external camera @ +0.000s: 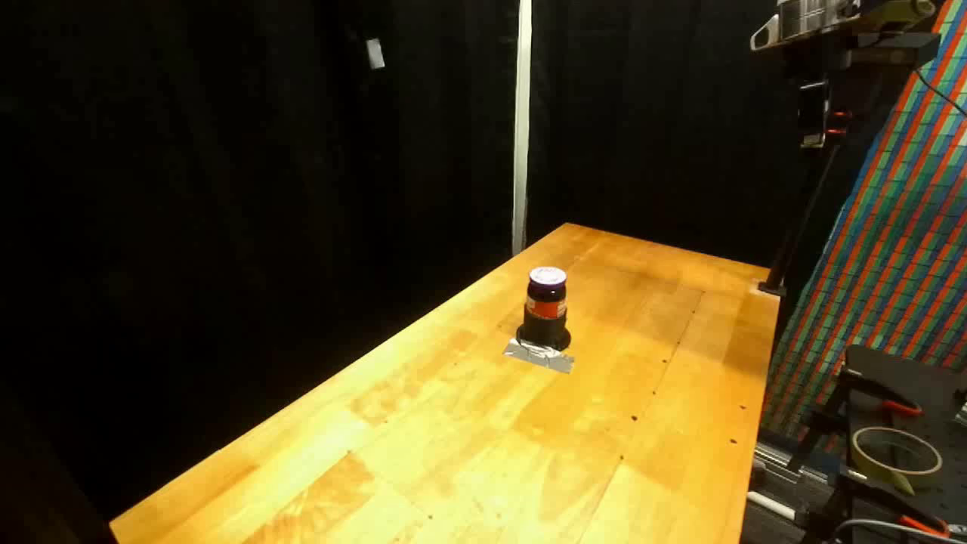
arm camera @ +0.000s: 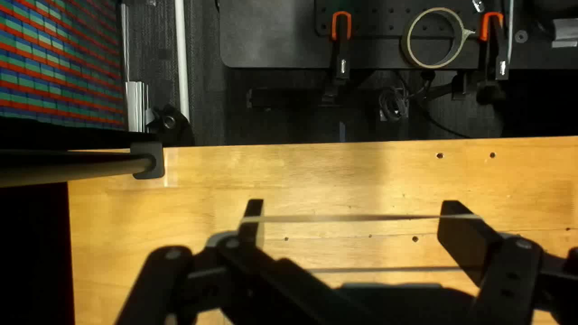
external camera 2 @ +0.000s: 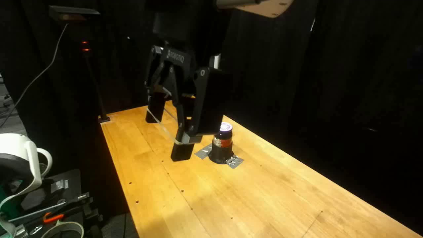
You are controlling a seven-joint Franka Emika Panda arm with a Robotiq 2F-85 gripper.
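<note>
A dark jar [external camera: 546, 292] with a white lid and an orange label stands upright in a black round holder [external camera: 544, 332] taped to the table. The same jar [external camera 2: 223, 138] shows in exterior view 2, behind and to the right of the nearer finger. My gripper [external camera 2: 169, 135] hangs above the table, its fingers wide apart. In the wrist view the gripper has only a rubber band [arm camera: 347, 218] stretched between its fingers, with bare wood below. The jar lies outside the wrist view. Exterior view 1 shows part of the gripper, at the upper right.
The wooden table [external camera: 435, 426] is otherwise clear. A lamp post [arm camera: 81, 167] is clamped at one table corner. Beyond the long edge, a black side bench [arm camera: 271, 32] carries a tape roll [arm camera: 410, 43] and orange-handled clamps. Black curtains hang behind the table.
</note>
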